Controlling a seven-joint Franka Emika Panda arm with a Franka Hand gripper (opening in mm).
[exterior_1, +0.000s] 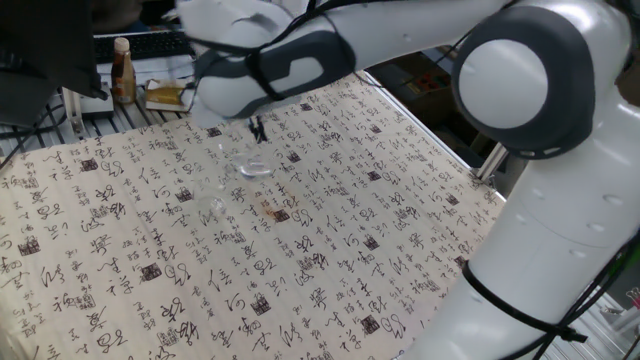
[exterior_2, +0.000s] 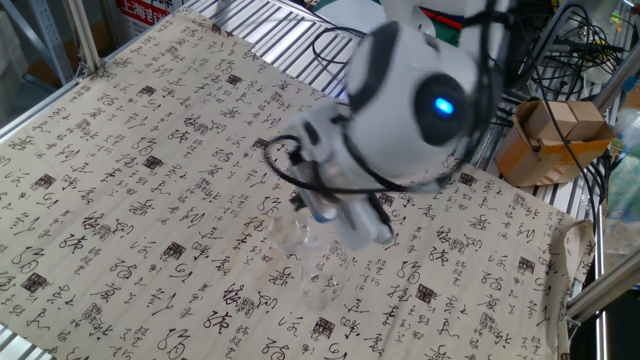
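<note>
A clear, glass-like vessel (exterior_1: 255, 170) rests on the patterned cloth just below my gripper (exterior_1: 258, 132) in exterior view 1. A gap shows between its rim and the dark fingertips. A second clear object (exterior_1: 213, 207), very faint, lies nearer the camera and to the left. In exterior view 2 my blurred gripper (exterior_2: 342, 212) hangs above and beside one transparent piece (exterior_2: 290, 233), with another faint transparent piece (exterior_2: 322, 284) lower down. Nothing shows held, but blur and the hand's own body hide how the fingers stand.
Calligraphy-printed cloth (exterior_1: 200, 290) covers the table, largely bare, with a brownish stain beside the vessels. A sauce bottle (exterior_1: 123, 72) stands beyond the far edge. A cardboard box (exterior_2: 556, 143) sits off the cloth at the right. Cables loop along the arm.
</note>
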